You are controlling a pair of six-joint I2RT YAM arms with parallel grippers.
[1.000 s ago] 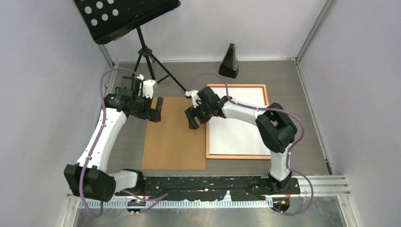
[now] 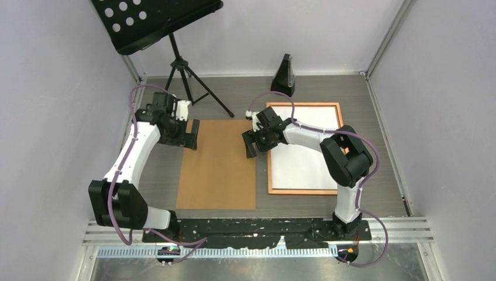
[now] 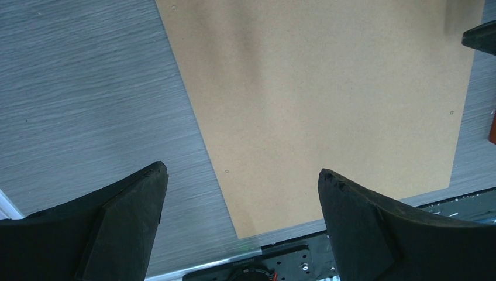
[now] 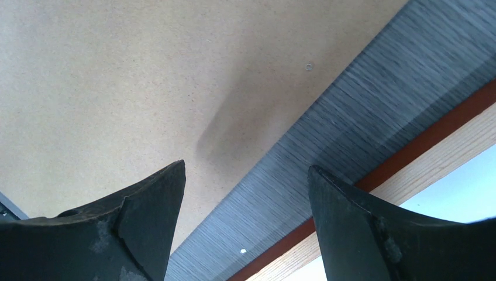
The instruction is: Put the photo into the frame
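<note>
A wooden picture frame point(image 2: 340, 115) lies flat on the right, a white surface point(image 2: 298, 167) filling its inside. Left of it is a flat brown board point(image 2: 216, 181), with a narrow strip of floor between them. No printed picture shows on either. My right gripper is open and empty above that strip; one of its fingers point(image 4: 351, 234) overlaps the frame's left side in the right wrist view, contact unclear. Over the board's upper left edge, my left gripper stands open, nothing between its fingers.
A black music stand point(image 2: 181, 64) reaches in at the back left, one leg near the board's far edge. Behind the frame stands a dark wedge-shaped object point(image 2: 283, 76). Grey floor point(image 2: 153, 181) is free left of the board.
The frame has shifted right, together with my right gripper, opening a gap beside the brown board. The board stays nearly in place. My left arm has moved only slightly.
</note>
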